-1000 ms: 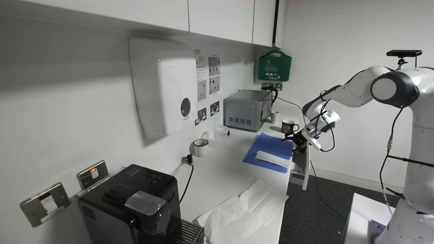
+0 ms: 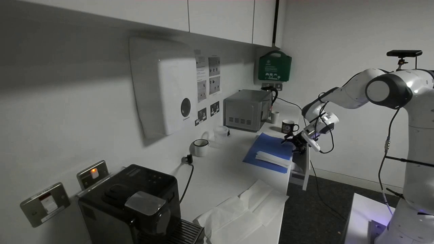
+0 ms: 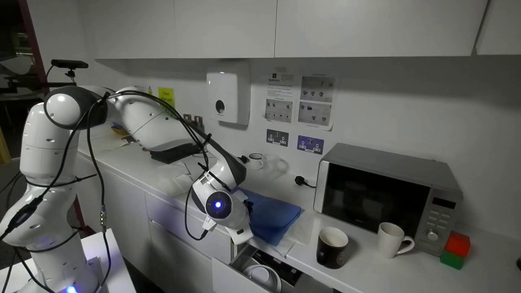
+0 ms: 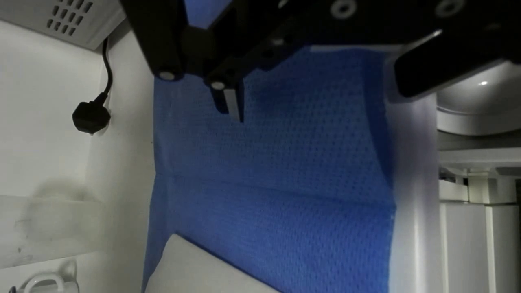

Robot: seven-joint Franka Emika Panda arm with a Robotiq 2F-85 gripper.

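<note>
My gripper stands open, its dark fingers [image 4: 233, 105] apart above a blue cloth [image 4: 273, 210] on the counter. Nothing shows held between them. In exterior view 1 the gripper [image 2: 293, 143] is at the counter's front edge, over the far right part of the cloth [image 2: 266, 144]. A folded white sheet [image 2: 271, 158] lies on the near part of that cloth. Below the edge is a pulled-out drawer [image 3: 239, 278] with a pale round dish [image 3: 263, 277] inside. From exterior view 2 the fingers are hidden by the wrist.
A black mug [image 3: 332, 249] and a white mug [image 3: 392, 240] stand before the microwave [image 3: 376, 190], with red and green blocks [image 3: 455, 249] to their right. Another mug [image 2: 201, 148] stands by the wall. White paper [image 2: 244, 213] covers the near counter, beside a coffee machine [image 2: 130, 203].
The arm's elbow and upper part have shifted slightly left in exterior view 1, while the gripper has barely moved. The cloth, drawer and mugs look unchanged. The picture is a little darker.
</note>
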